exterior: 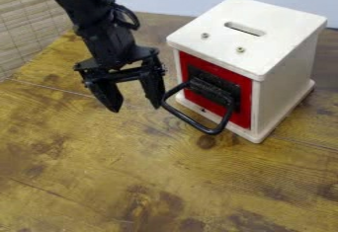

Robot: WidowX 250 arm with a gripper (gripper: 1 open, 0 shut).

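My black gripper [132, 93] hangs open above the table, left of a white wooden box [275, 78], with nothing visible between its fingers. The box has a red front [200, 71] carrying a black mechanism with a black loop handle [199, 124] that juts out toward the lower left. The right finger is close to the near end of that handle; whether they touch I cannot tell. A slot and two small metal studs are on the box's flat top.
The wooden table [119, 177] is bare across the front and left. A woven mat [30, 38] lies at the upper left, and a pale wall stands behind the box.
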